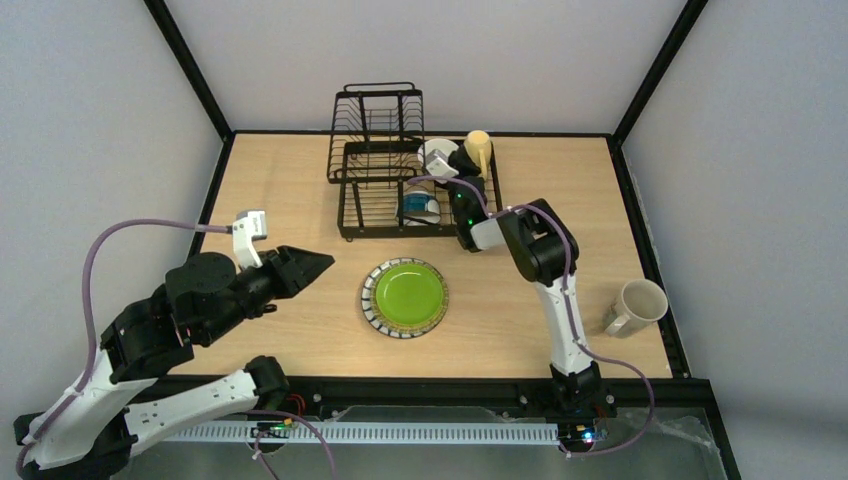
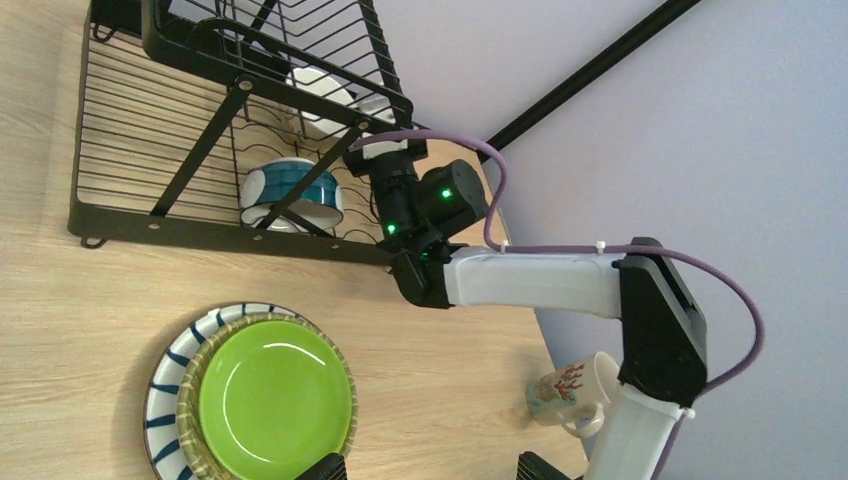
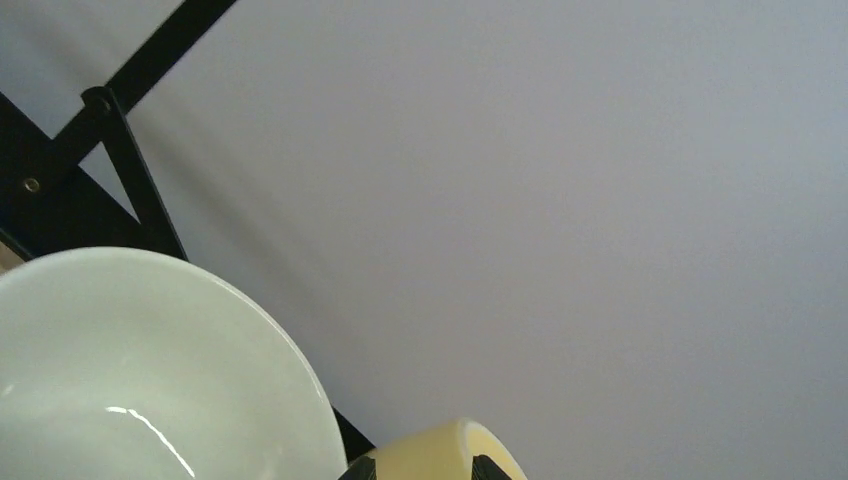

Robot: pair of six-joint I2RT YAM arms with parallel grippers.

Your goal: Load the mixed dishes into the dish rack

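A black two-tier dish rack stands at the back. In its lower tier are a white bowl, a blue-and-white bowl and a yellow mug, upside down. My right gripper is inside the rack's right part, between white bowl and yellow mug. In the right wrist view its fingertips stand partly apart, the mug showing between them; contact is unclear. A green plate lies stacked on patterned plates on the table. A beige mug is at the right. My left gripper hangs open and empty at left.
The rack's upper tier overhangs its left half and looks empty. Bare table lies left of the rack and around the plates. The right forearm stretches between the plates and the beige mug.
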